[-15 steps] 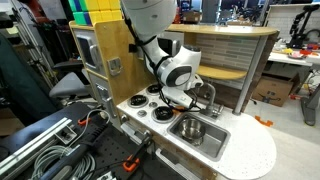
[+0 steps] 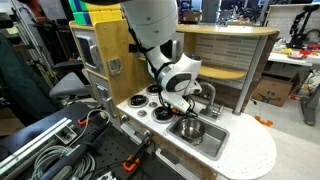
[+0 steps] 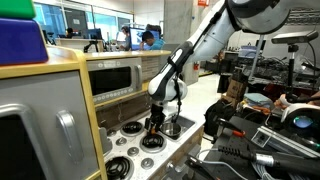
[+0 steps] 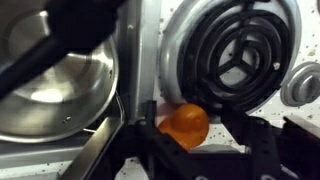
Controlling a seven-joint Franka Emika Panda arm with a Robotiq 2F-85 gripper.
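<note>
An orange object (image 4: pixel 186 126) lies near the front of the wrist view, between the dark fingers of my gripper. Those fingers stand apart, and some space shows between the object and the right-hand finger. In exterior view 1 my gripper (image 2: pixel 184 108) is low over the counter, between the burners and the sink. The wrist view places the orange object by the sink edge, beside a black coil burner (image 4: pixel 238 58). Its underside and contact with the fingers are hidden.
A metal pot (image 2: pixel 190 129) sits in the sink (image 2: pixel 211 144), with a faucet (image 2: pixel 209 93) behind it. Several more coil burners lie to the left, and a wooden shelf (image 2: pixel 222 73) stands at the back. White counter (image 2: pixel 252 150) is clear on the right.
My gripper has come down slightly toward the counter between burner and sink. The orange object, visible earlier beneath it, is now harder to make out. The pot has stayed put.
</note>
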